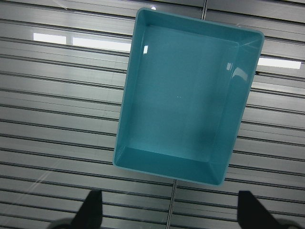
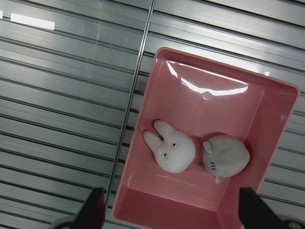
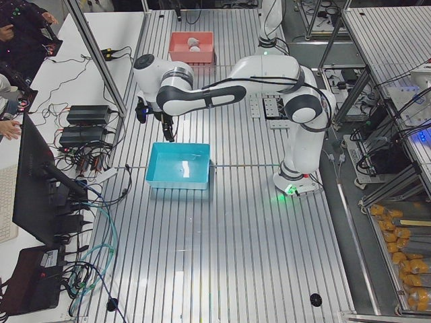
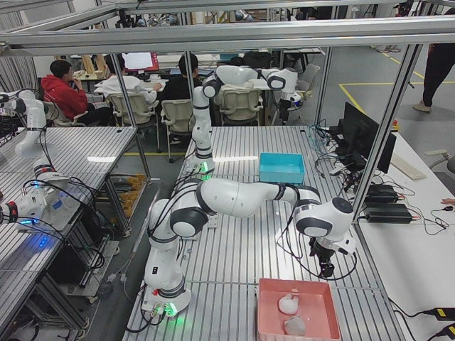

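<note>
An empty teal bin (image 3: 178, 166) sits on the slatted metal table, seen from above in the left wrist view (image 1: 178, 95). A pink bin (image 2: 209, 109) holds two soft toys: a white rabbit-like one (image 2: 174, 152) and a grey one (image 2: 226, 155). My left gripper hangs above the teal bin, its dark fingertips wide apart at the lower frame edge, nothing between them. My right gripper hangs above the pink bin, fingertips likewise wide apart and empty.
Monitors, power units and cables (image 3: 84, 138) line one long side of the table. Metal frame posts (image 4: 377, 156) rise at the edges. The table surface around both bins is mostly clear.
</note>
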